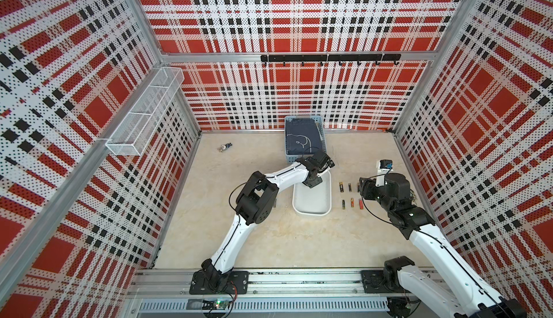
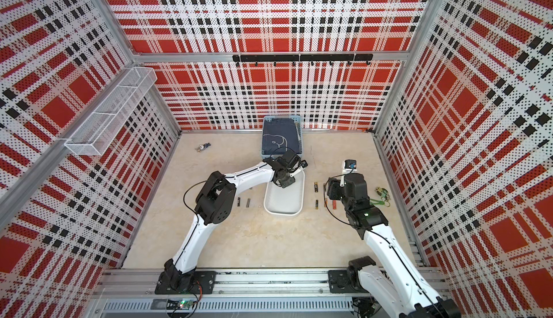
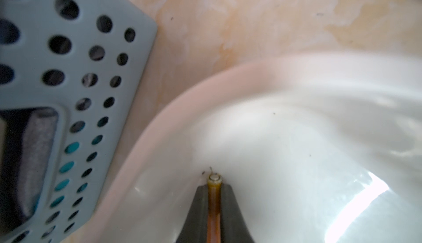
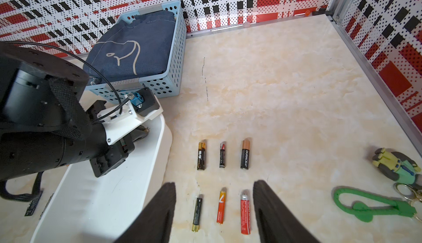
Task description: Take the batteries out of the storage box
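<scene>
The white storage box (image 1: 311, 207) stands mid-table, with my left gripper reaching down into its far-right corner. Between the left fingers is a slim battery (image 3: 214, 188), its tip pointing up the picture; the fingers flank it closely, but I cannot tell whether they grip it. To the right of the box, my right gripper hangs over the table, open and empty. Several batteries lie there in two rows, among them a copper-topped one (image 4: 244, 155), an orange one (image 4: 221, 207) and a red one (image 4: 244, 213).
Close behind the box is a blue basket (image 4: 174, 67) holding dark cloth. Left of the box, two small batteries (image 2: 248, 203) lie on the table. A green strap with a keyring (image 4: 360, 207) and a small figure (image 4: 395, 166) are far right. The right back area is clear.
</scene>
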